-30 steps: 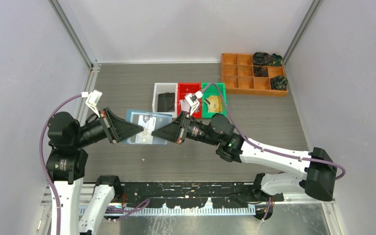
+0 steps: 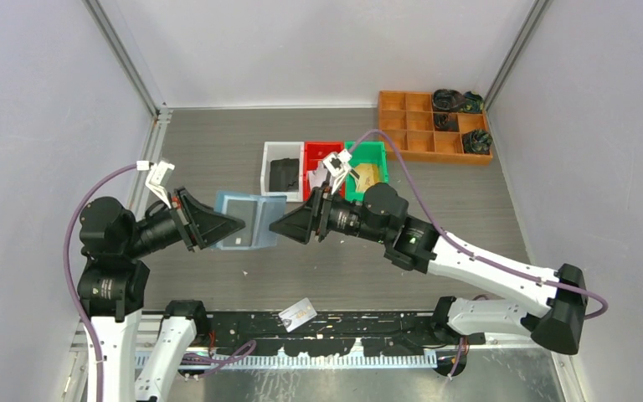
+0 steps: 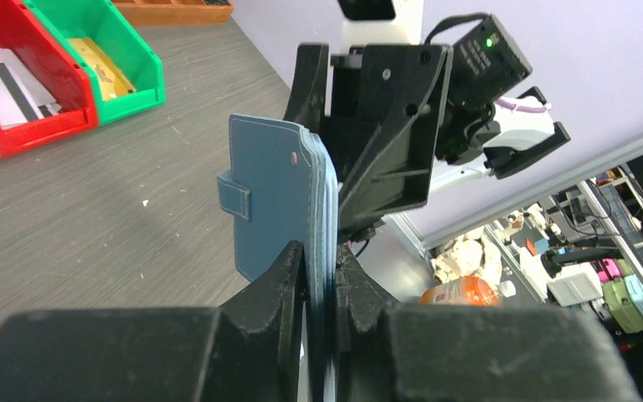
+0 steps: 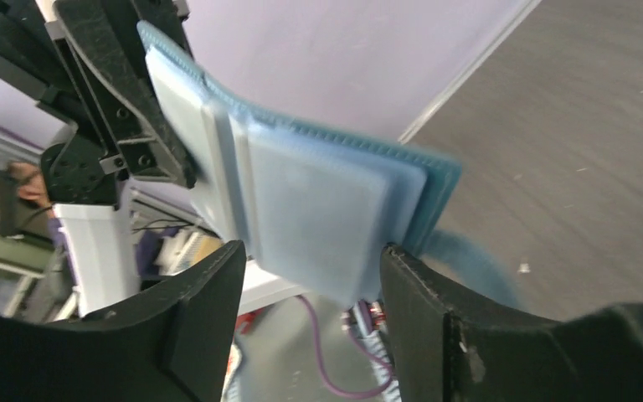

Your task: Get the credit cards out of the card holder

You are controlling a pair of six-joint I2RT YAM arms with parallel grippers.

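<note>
My left gripper [image 2: 239, 224] is shut on the blue card holder [image 2: 226, 203], which hangs spread open above the table. In the left wrist view its blue back with a small tab [image 3: 272, 201] rises from between the fingers. At the holder's right edge is my right gripper [image 2: 274, 226]; its fingers [image 4: 222, 289] stand apart in the right wrist view. Clear sleeves [image 4: 318, 201], blurred, show beyond and partly between them; whether they touch I cannot tell. No card shows in the sleeve seen from above. A pale card [image 2: 297, 314] appears tilted over the table's front edge.
White [image 2: 265, 172], red [image 2: 324, 146] and green [image 2: 365, 151] bins stand at the back middle, with items inside. An orange compartment tray [image 2: 419, 157] is at the back right. The grey tabletop [image 2: 402, 276] in front is mostly clear.
The card seen in the holder a second ago is gone from it. A pale card appeared at the front edge and has turned askew. My right gripper shifted slightly right; the left stayed put.
</note>
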